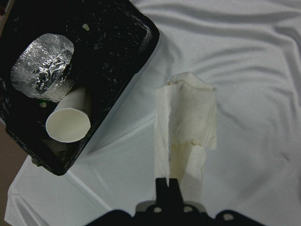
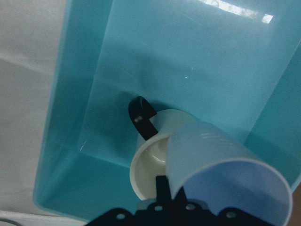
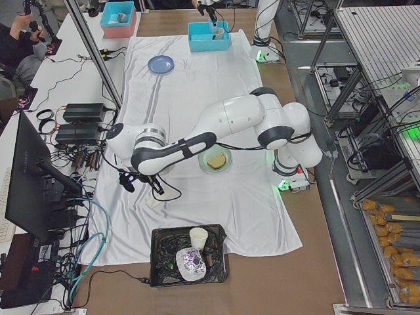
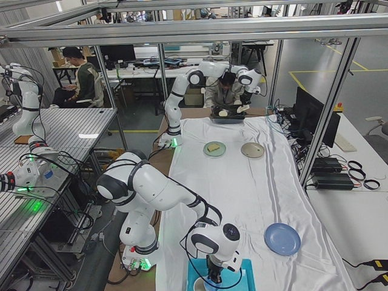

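In the left wrist view a crumpled pale tissue [image 1: 188, 117] rises from my left gripper's fingertips [image 1: 167, 184]; the gripper looks shut on it, over the white cloth. Beside it is a black tray [image 1: 103, 52] holding a paper cup [image 1: 68, 123] and crumpled foil [image 1: 40, 63]. My right gripper is in the blue bin [image 2: 188, 56], shut on a light blue cup [image 2: 207, 146]; under it sits a white mug [image 2: 146, 169] with a black handle.
A blue plate [image 3: 161, 64] lies near the bin. A green plate [image 4: 214, 150] with a yellow sponge [image 4: 213, 147] and a beige plate [image 4: 253, 150] sit at the other end. The cloth's middle is clear.
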